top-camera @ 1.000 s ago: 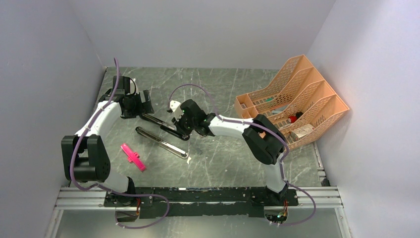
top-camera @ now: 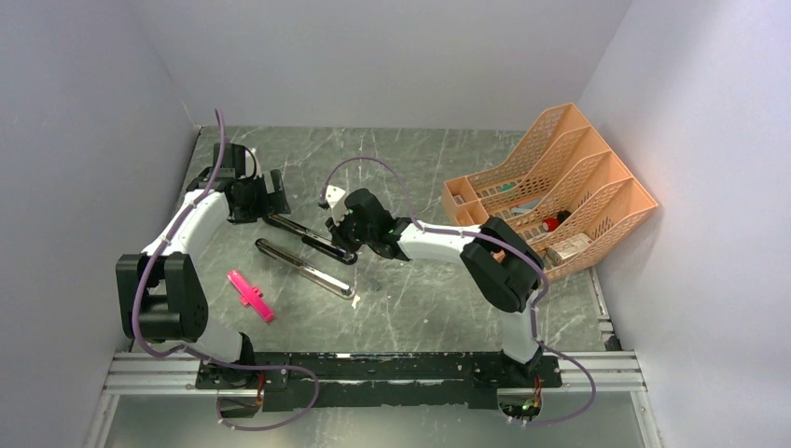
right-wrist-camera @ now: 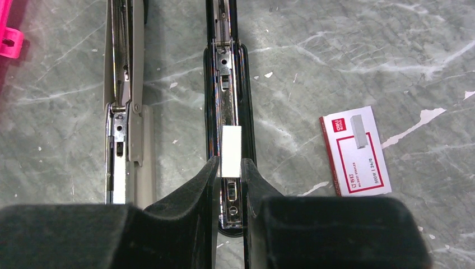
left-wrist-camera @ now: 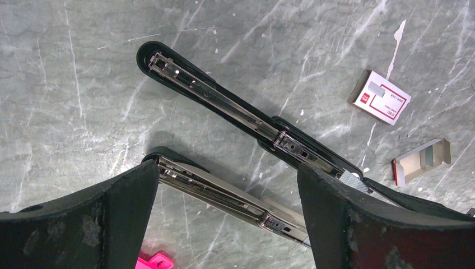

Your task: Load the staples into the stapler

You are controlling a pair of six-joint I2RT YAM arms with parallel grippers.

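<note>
The black stapler (left-wrist-camera: 224, 107) lies opened out flat on the table. My right gripper holds a silver staple strip (right-wrist-camera: 231, 147) over the stapler's rail near the front end, lined up with the rail in the right wrist view. My right gripper is slightly open, with its fingertips on either side of the strip, gripping it. Whether the strip is fully seated in the channel, I cannot tell. My left gripper stands wide open above the table, holding nothing; both staplers show beyond its fingers.
A grey stapler (right-wrist-camera: 120, 148), also opened out, lies alongside. The staple box (right-wrist-camera: 361, 162) has a small strip on top, and an open box part (left-wrist-camera: 420, 162) lies nearby. A pink stapler-like item (top-camera: 250, 296) is front left; an orange organizer (top-camera: 606, 210) stands right.
The right wrist has shifted slightly to the right and down in the top view. The left arm and the staplers look unmoved.
</note>
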